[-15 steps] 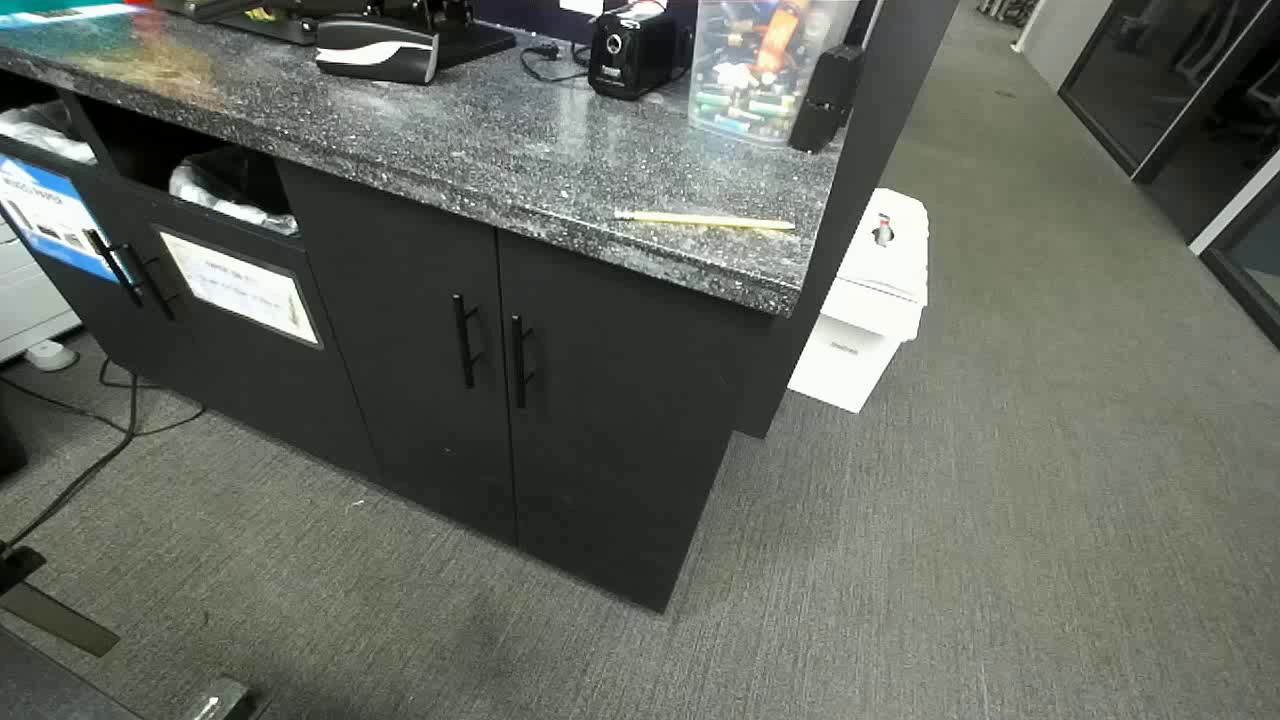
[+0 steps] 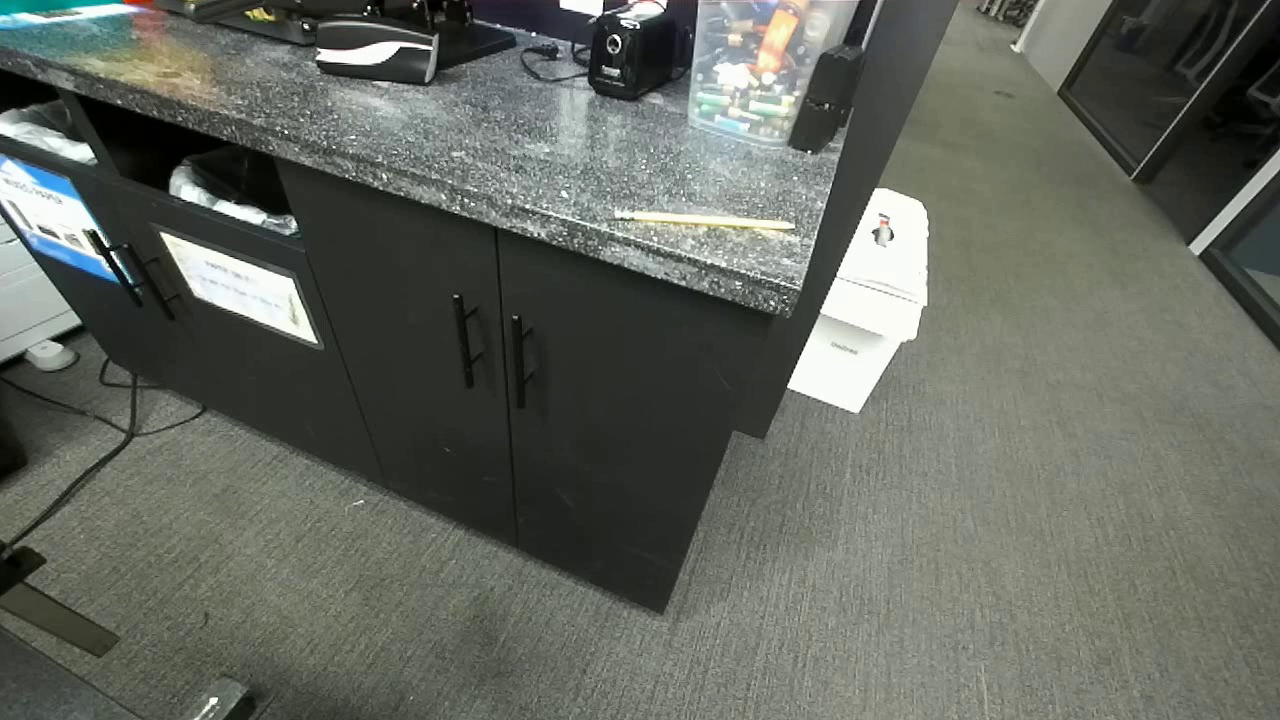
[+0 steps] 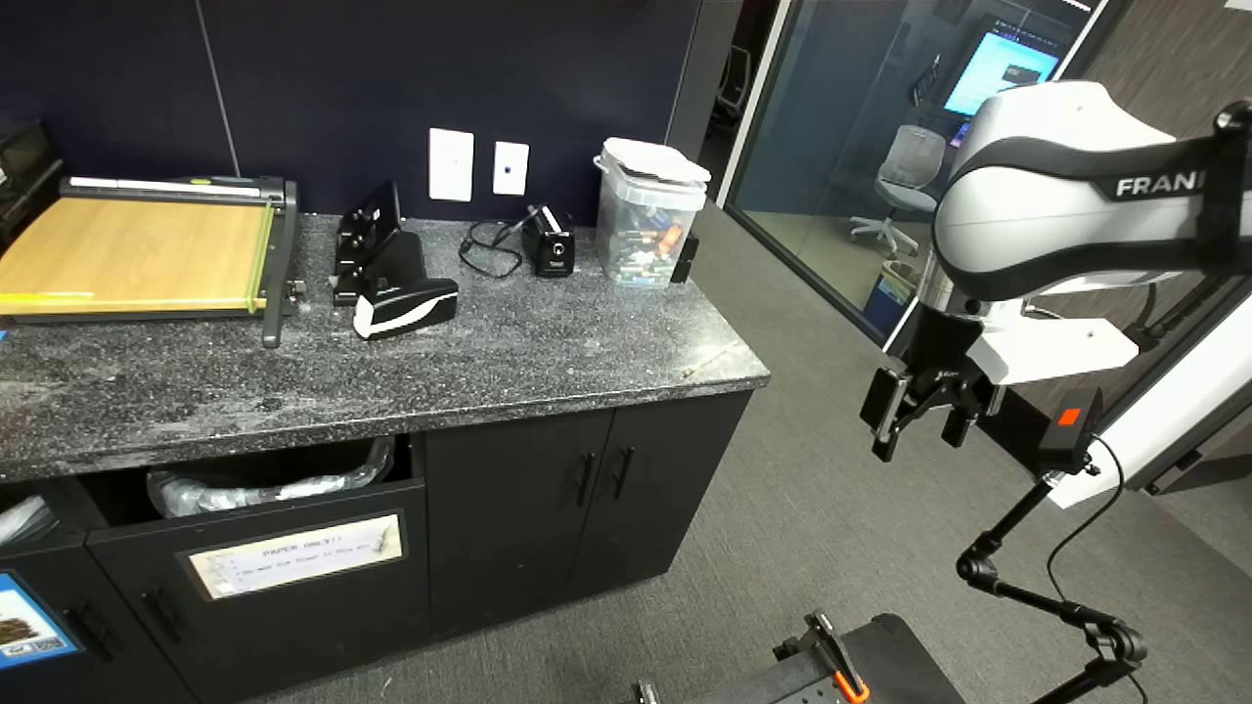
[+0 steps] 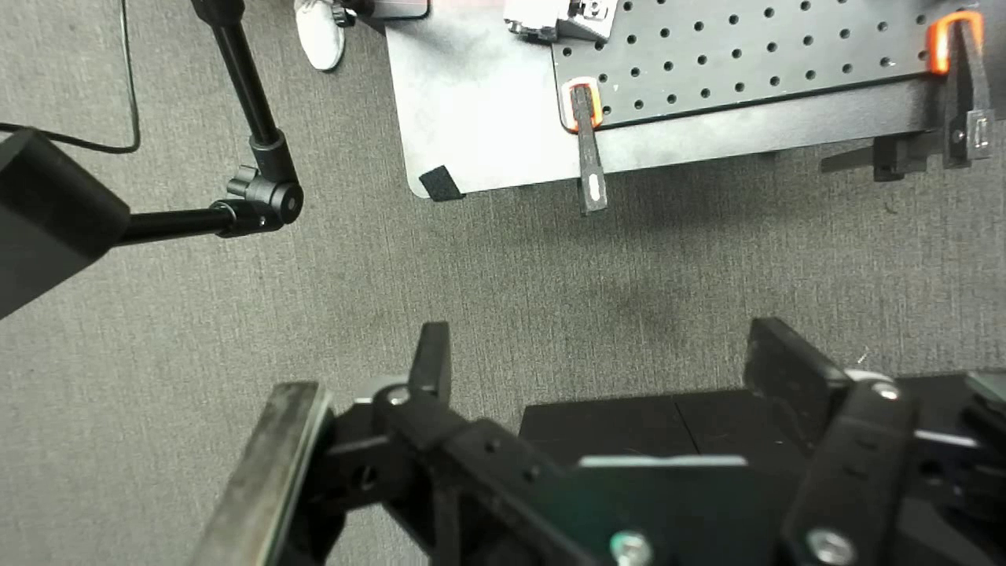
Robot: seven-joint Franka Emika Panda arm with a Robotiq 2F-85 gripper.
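A yellow pencil (image 2: 708, 221) lies near the front right corner of the dark speckled countertop. In the second exterior view, my gripper (image 3: 921, 436) hangs over the carpet, to the right of the counter's end and apart from it. Seen from the wrist, the gripper stands open, its two black fingers wide apart with only carpet and a dark cabinet edge showing between them. Toward the back of the counter sits a black pencil sharpener (image 3: 549, 242), its cord loose beside it. The first exterior view does not show my gripper.
A clear bin of batteries (image 3: 648, 217), a stapler (image 3: 407, 307) and a paper cutter (image 3: 141, 246) occupy the counter's back and left. An orange-tipped clamp (image 4: 586, 141) juts from my table edge. A jointed camera stand (image 3: 1045, 604) rises beside the arm. The counter's front middle is clear.
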